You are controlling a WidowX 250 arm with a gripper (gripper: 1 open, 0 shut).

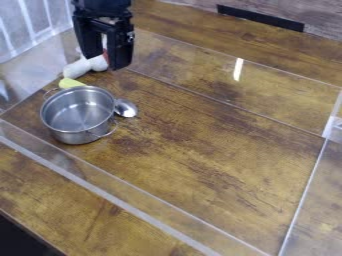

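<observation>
My gripper (104, 52), a dark body, hangs at the upper left over a white cylindrical item (83, 67), partly hiding it; its fingers are dark and hard to make out, with nothing clearly held. A steel pot (78, 118) stands at the left on the wooden table. Just behind it lies a small yellow-green object (68, 83), and a silver spoon (126, 108) lies at its right side.
Clear low walls (326, 180) border the wooden work area (214, 150), whose middle and right are bare. A black slot or strip (261, 16) is at the back right.
</observation>
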